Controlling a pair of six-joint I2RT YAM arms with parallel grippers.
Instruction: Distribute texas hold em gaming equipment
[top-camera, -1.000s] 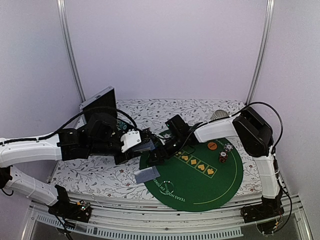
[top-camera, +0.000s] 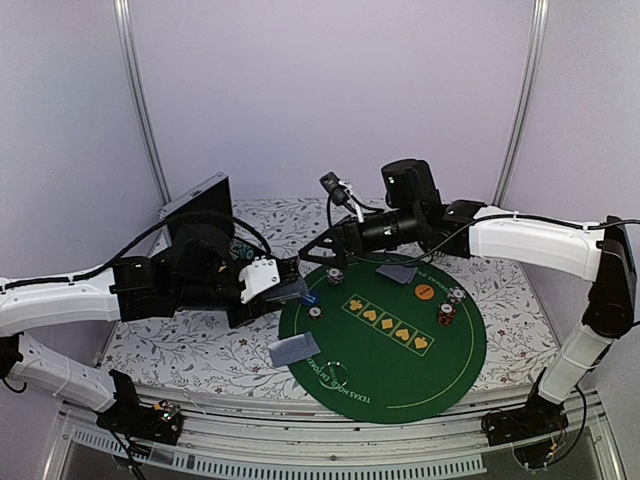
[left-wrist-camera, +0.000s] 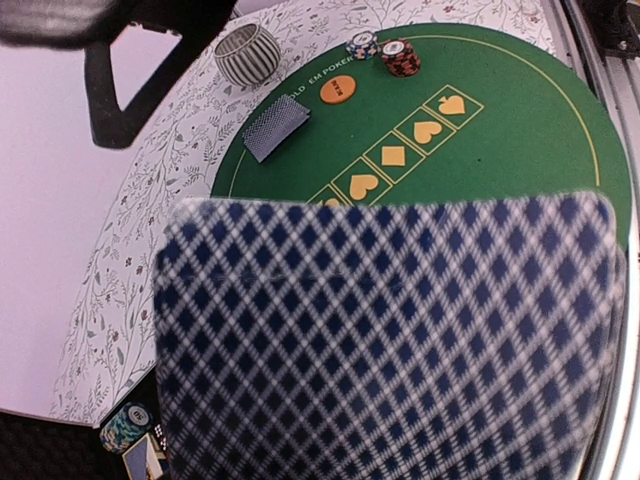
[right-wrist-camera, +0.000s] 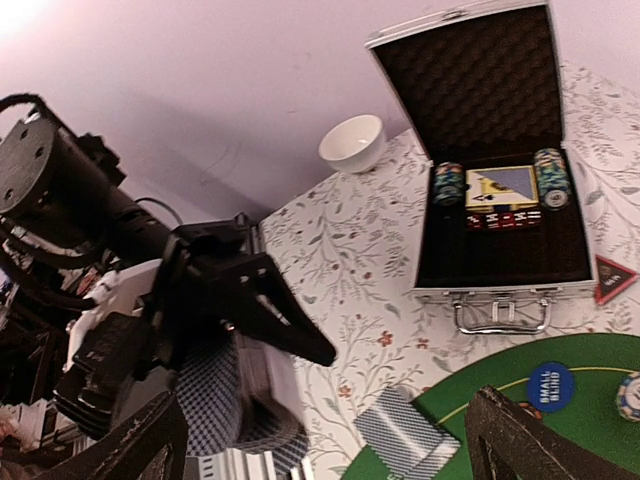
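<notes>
My left gripper (top-camera: 282, 282) is shut on blue checkered cards (left-wrist-camera: 390, 320), held up left of the round green poker mat (top-camera: 440, 360); they fill the lower left wrist view. Above the mat's far left part, my right gripper (top-camera: 312, 248) hangs open with nothing between its fingers. Face-down cards (top-camera: 294, 349) lie across the mat's near left edge, and others (left-wrist-camera: 276, 128) lie at its far side. A blue small blind button (right-wrist-camera: 550, 386) and an orange button (top-camera: 425, 292) rest on the mat. Chip stacks (top-camera: 446, 314) stand at its right, with chips (top-camera: 315, 312) at the left too.
The open case (right-wrist-camera: 505, 285) behind the left arm holds chips (right-wrist-camera: 551, 178) and cards (right-wrist-camera: 502, 187). A red triangle (right-wrist-camera: 613, 278) lies beside it. A striped cup (left-wrist-camera: 248, 55) stands beyond the mat, and a white bowl (right-wrist-camera: 354, 145) near the wall. The mat's front left holds a clear round item.
My right gripper has risen and moved back from the mat's left part, uncovering the left-hand chips and the far cards. The left gripper has stayed in place with its cards.
</notes>
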